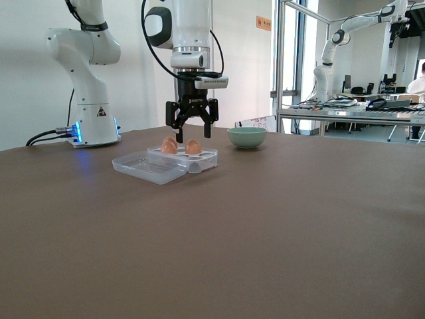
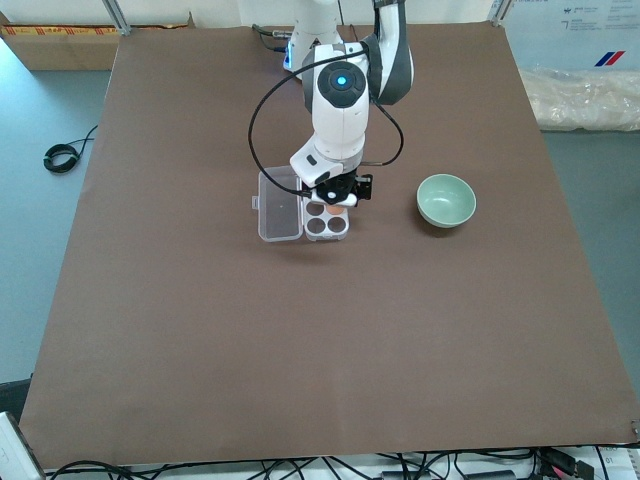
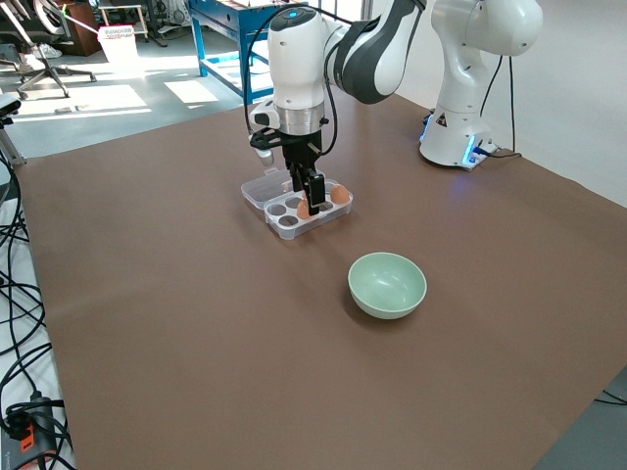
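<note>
My black gripper [image 1: 192,133] hangs above an open clear plastic egg carton [image 1: 149,169], its two fingers spread with nothing visible between them. In the top view, several brown eggs [image 1: 194,147] sit in the carton below and around the fingertips. From the left camera the carton [image 2: 280,215] is partly hidden under the wrist; its white tray shows round holes. The right view also shows eggs [image 3: 341,194] near the gripper [image 3: 307,204]. A pale green empty bowl [image 2: 446,198] stands to the right of the carton in the left view.
The brown tabletop [image 2: 320,340] is clear around carton and bowl. In the top view, the base of my white arm [image 1: 96,113] stands at the back left. Cables lie beyond the table edge.
</note>
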